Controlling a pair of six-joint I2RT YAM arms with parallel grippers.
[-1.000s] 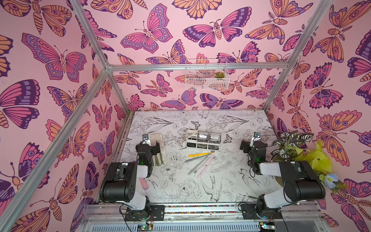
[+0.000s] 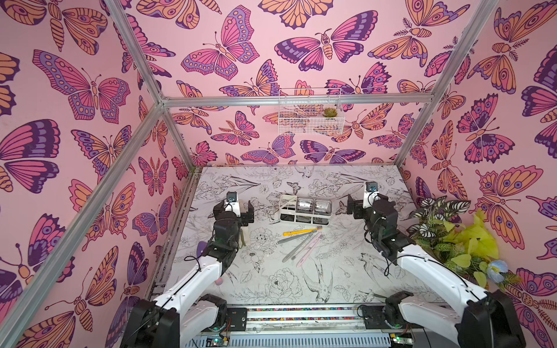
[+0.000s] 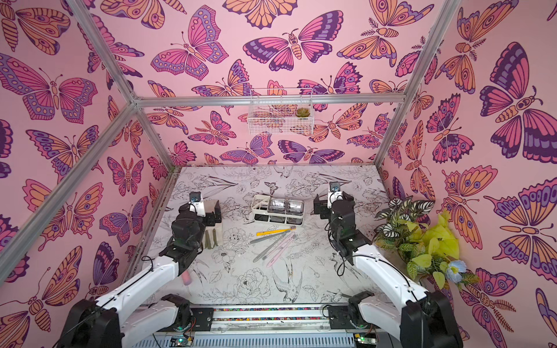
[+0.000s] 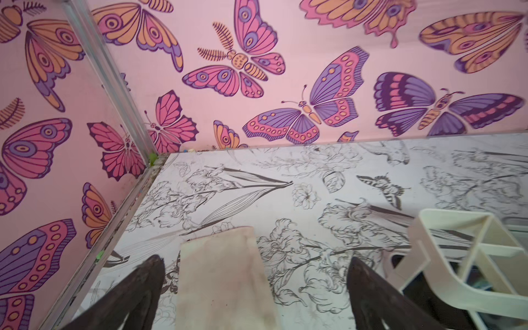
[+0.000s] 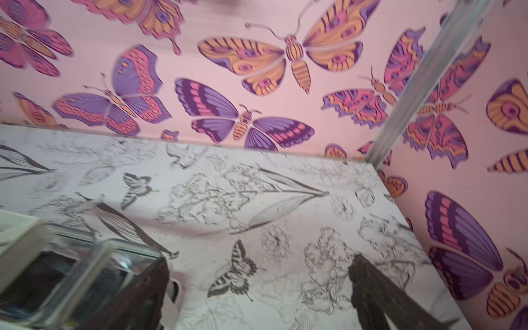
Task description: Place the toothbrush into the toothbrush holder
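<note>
The toothbrush holder (image 2: pixel 305 210), white with several compartments and clear cups, stands mid-table. In front of it lies a group of brushes: a yellow one (image 2: pixel 293 232), grey ones (image 3: pixel 267 237) and two pink ones (image 2: pixel 308 251). My left gripper (image 2: pixel 235 211) hangs open left of the holder, which shows at the right in the left wrist view (image 4: pixel 456 253). My right gripper (image 2: pixel 359 206) hangs open to its right, the holder at lower left in the right wrist view (image 5: pixel 33 264). Neither has anything between its fingers.
A beige cloth (image 4: pixel 225 275) lies at the left. Plants (image 2: pixel 464 243) fill the right side. A white wire basket (image 2: pixel 310 121) hangs on the back wall. The back of the table is clear.
Both arms have drawn back a little toward the front, their grippers rising and shifting inward, nearer the holder. The brushes and holder have not moved.
</note>
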